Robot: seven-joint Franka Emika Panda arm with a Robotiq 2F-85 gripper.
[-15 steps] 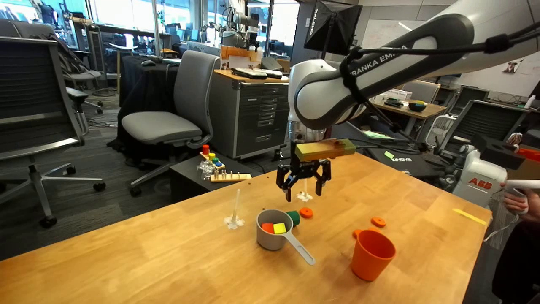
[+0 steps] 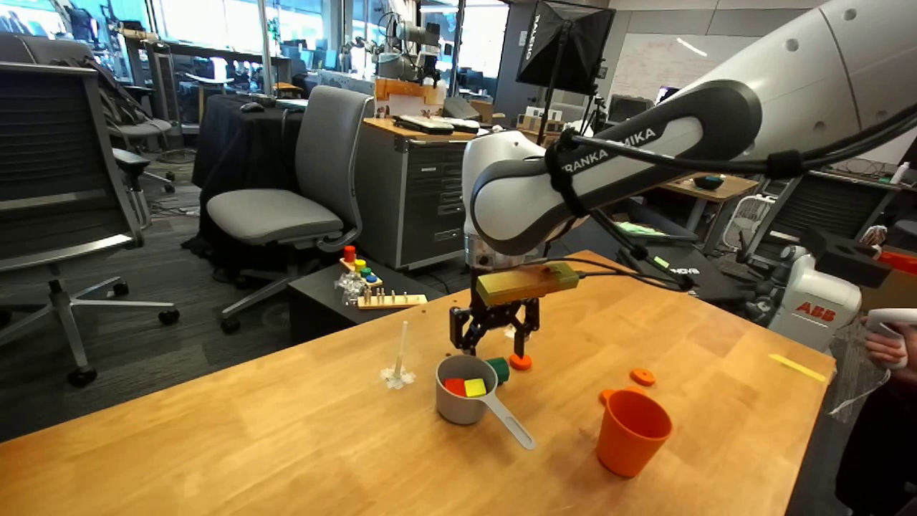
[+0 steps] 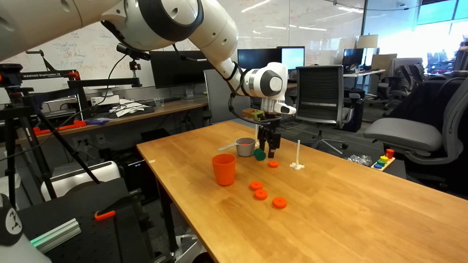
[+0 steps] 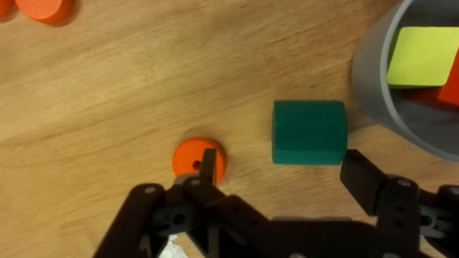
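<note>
Low over the table, my gripper stands with its fingers well apart and nothing held between them. The green block [image 4: 310, 132] lies on the wood just ahead of the fingertips, nearer the right finger. Beside it is the grey measuring cup [image 2: 457, 405], with a yellow block [image 4: 424, 56] and red pieces in it. In the wrist view the left fingertip partly covers an orange disc [image 4: 189, 155]; whether they touch, I cannot tell.
An orange cup [image 2: 632, 434] stands upright near the table's edge. Several more orange discs [image 3: 279, 202], lie on the table. Two thin white pegs rise from it, one near my gripper. Elsewhere much of the tabletop is bare.
My gripper has come down and moved left in exterior view 1, to just behind the green block and the orange disc. The cups and blocks have not moved.
</note>
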